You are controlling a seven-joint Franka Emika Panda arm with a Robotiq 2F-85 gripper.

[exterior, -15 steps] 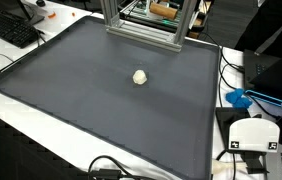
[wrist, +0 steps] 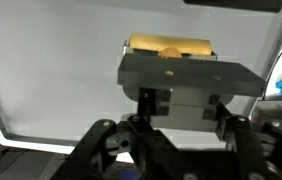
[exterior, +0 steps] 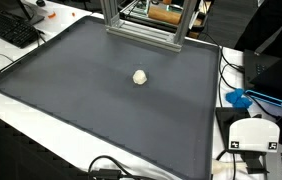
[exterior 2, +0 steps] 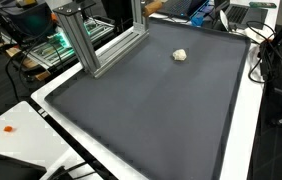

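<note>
In the wrist view the two fingers of my gripper stand apart at the lower middle. A dark, wide bar (wrist: 191,74) lies across and just beyond their tips. Whether they touch it, or grip anything, is unclear. An orange-brown wooden cylinder (wrist: 169,44) shows behind the bar; in exterior view 1 the cylinder (exterior: 164,14) is within the upright metal frame (exterior: 147,36) at the back of the table. My gripper cannot be made out in either exterior view. A small cream-coloured lump (exterior: 139,76) rests alone on the grey table mat (exterior: 101,100).
Most of the mat is bare. A white device (exterior: 253,134) and a blue item (exterior: 238,98) sit to its right in exterior view 1. A keyboard (exterior: 9,29) lies off the far left. Cables run along the edges.
The wooden cylinder in the frame has shifted slightly down and to the right compared with about a second ago. The cream lump and the mat look unchanged.
</note>
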